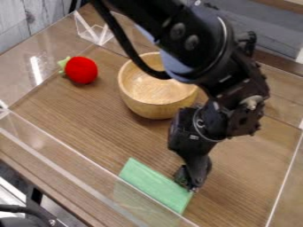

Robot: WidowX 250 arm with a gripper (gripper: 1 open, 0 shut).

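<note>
My gripper [190, 176] reaches down from the top centre, a dark metal hand whose lower tips sit at the upper right end of a flat green block [151, 184] near the bottom of the view. It looks open; whether the tips touch the block I cannot tell. A round wooden bowl [142, 93] stands behind the gripper, partly hidden by the arm. A red tomato-like object [81, 70] with a green top lies at the upper left.
The wooden table [83, 124] is clear at left centre and at the right. Transparent panels edge the lower left and right, and a grey wall runs along the back.
</note>
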